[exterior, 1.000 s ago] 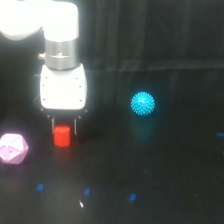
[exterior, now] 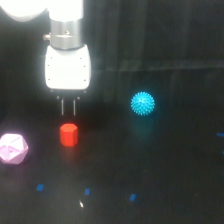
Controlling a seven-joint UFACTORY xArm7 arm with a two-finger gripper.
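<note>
A small red block [exterior: 69, 135] rests on the dark surface at the left of the camera view. Just above it in the picture is my gripper [exterior: 68, 108], pointing down from its white hand. Its two thin fingers are apart, with a gap narrower than the block and nothing visible between them. The fingertips appear clear of the block, though the exact height is hard to judge.
A pink faceted ball [exterior: 13, 148] lies left of the block. The spiky blue ball [exterior: 143, 103] is off to the right. Small blue marks [exterior: 87, 191] dot the front of the surface. Much of the right side is bare.
My gripper has shifted up in the picture and slightly right, off the block it stood around. Its fingers are closer together. The red block has moved slightly right.
</note>
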